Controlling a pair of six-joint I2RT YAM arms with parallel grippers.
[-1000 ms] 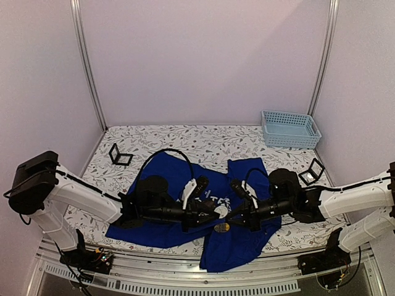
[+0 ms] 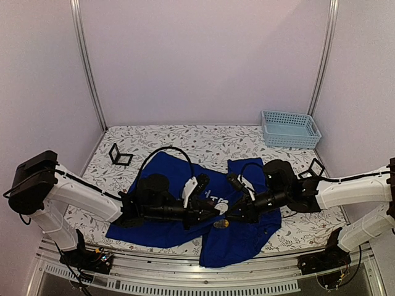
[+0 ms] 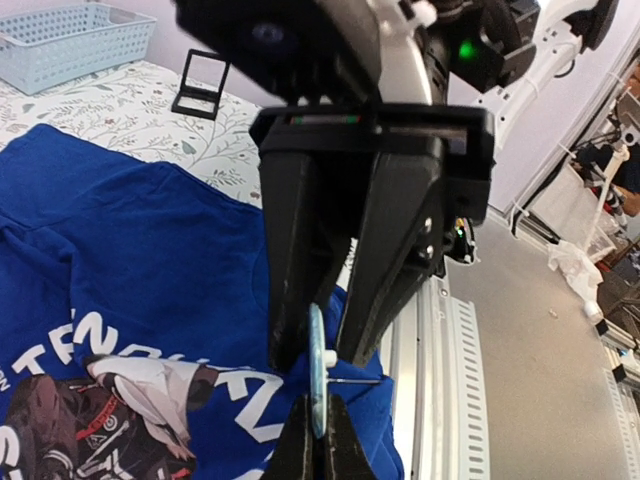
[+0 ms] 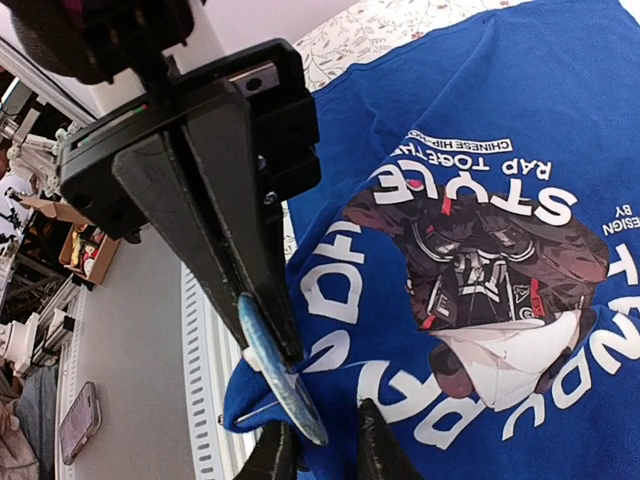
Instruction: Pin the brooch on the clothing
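Note:
The brooch is a thin pale-blue disc seen edge-on [image 3: 318, 370], with a fine pin sticking out from its back. My left gripper is shut on its lower edge. Close by, the right gripper is partly open, its tips reaching around the brooch's pin side. In the right wrist view the brooch [image 4: 278, 365] stands against a raised fold of the blue shirt [image 4: 262, 400]. Whether the pin passes through the cloth cannot be told. From above, both grippers meet over the shirt [image 2: 237, 246], leaving most of the brooch in sight.
A light-blue basket [image 2: 289, 129] stands at the back right. One small black frame [image 2: 120, 155] lies at the left, another [image 2: 311, 169] behind the right arm. The shirt's front part lies over the table's front edge. The back middle of the table is clear.
The right gripper has shifted slightly away from the front edge, and the shirt's lower end has drawn back a little with it. The left arm looks nearly still.

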